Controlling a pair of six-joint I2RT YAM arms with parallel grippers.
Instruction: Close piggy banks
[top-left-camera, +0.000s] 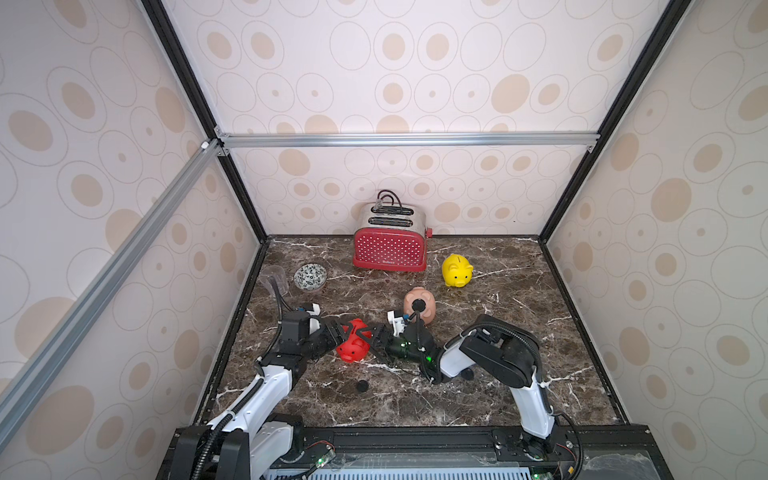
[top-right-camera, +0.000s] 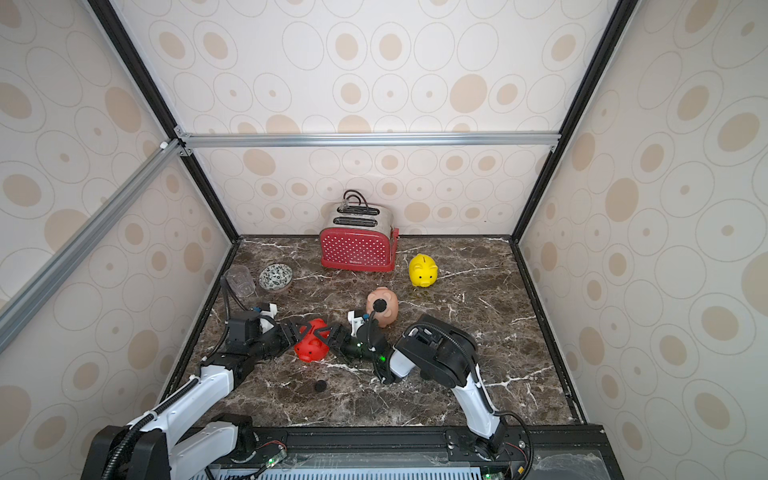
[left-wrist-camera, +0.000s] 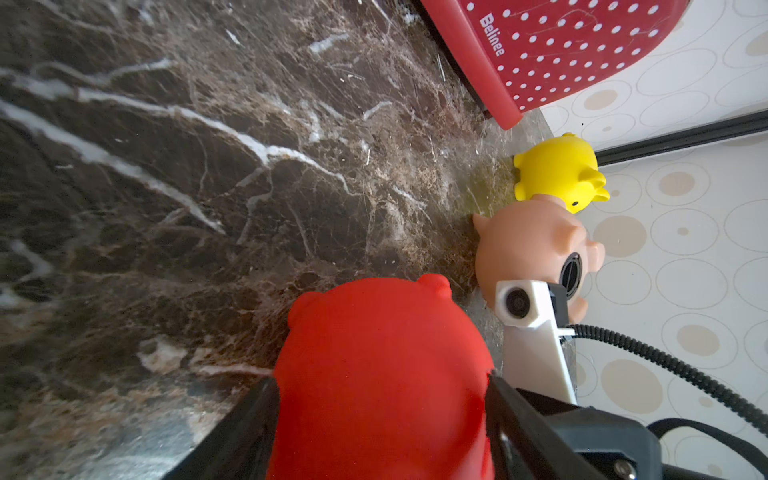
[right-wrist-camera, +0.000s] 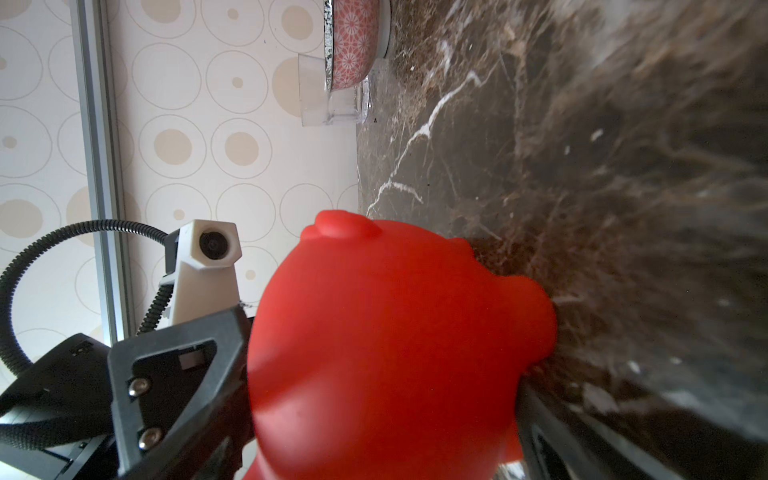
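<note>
A red piggy bank (top-left-camera: 352, 345) is held up off the marble counter between both grippers. My left gripper is part open around it, its fingers at either side of the red body. My right gripper is open, also straddling the red bank from the right. A pink piggy bank (left-wrist-camera: 520, 248), with a dark round plug visible, sits just behind my right gripper. A yellow piggy bank (top-left-camera: 457, 272) stands farther back right. A small black disc (top-left-camera: 361, 385), perhaps a plug, lies in front of the red bank.
A red toaster (top-left-camera: 389, 248) stands at the back wall. A patterned bowl (top-left-camera: 309, 277) and a clear container (top-right-camera: 240, 281) are at the back left. The counter's right side behind the arm is free.
</note>
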